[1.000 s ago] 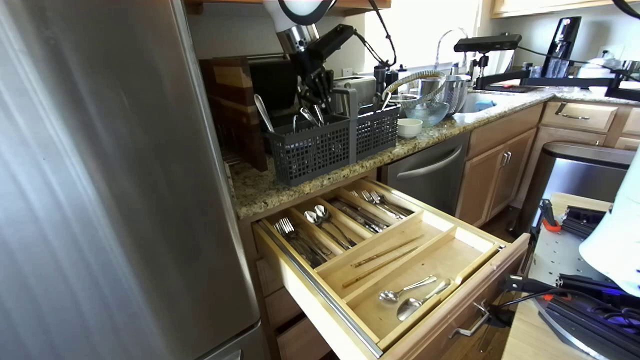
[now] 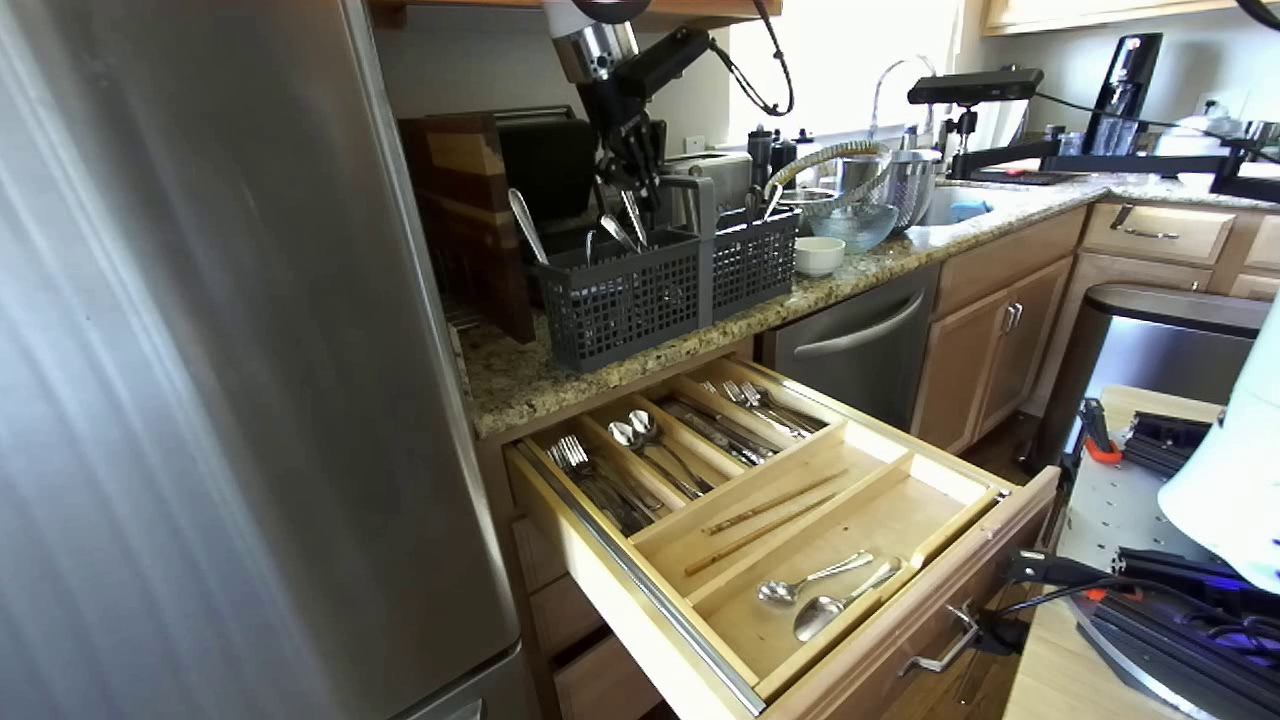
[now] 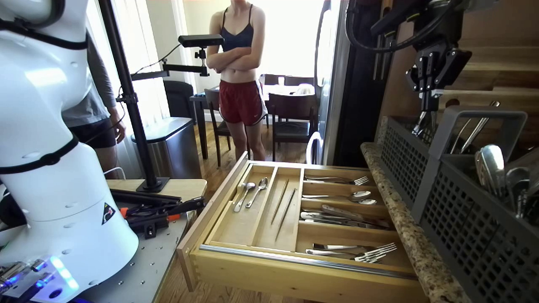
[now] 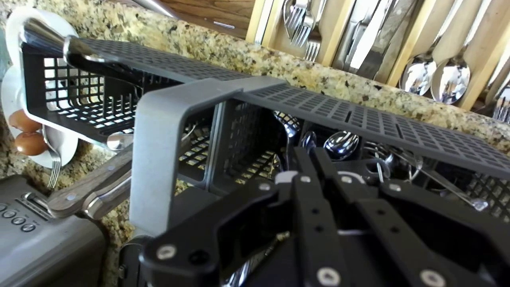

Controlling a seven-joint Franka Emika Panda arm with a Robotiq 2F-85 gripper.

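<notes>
My gripper (image 3: 430, 104) is shut at the top of the dark grey cutlery basket (image 2: 624, 306), on a silver utensil (image 2: 632, 216). Its handle reaches up to the fingers, while its lower part is hidden in the basket, so I cannot tell its kind. In the wrist view, the closed fingers (image 4: 306, 165) point into a basket section with several spoons (image 4: 341, 143) and other utensils. Below the counter, the open drawer (image 2: 624, 612) has sections of forks (image 3: 376, 252), spoons (image 3: 359, 195) and knives (image 3: 333, 216).
The basket's tall grey handle (image 4: 153, 158) stands beside my gripper. A wooden board (image 2: 492, 228) and a toaster (image 2: 723, 180) are close by. The drawer's front section holds two spoons (image 2: 822, 614); two chopsticks (image 2: 768, 510) lie in the adjoining section. Open air lies above the drawer.
My gripper has risen slightly above the basket. The silver handle beneath its fingers stands higher and shows more of its length. The drawer and its contents have not moved.
</notes>
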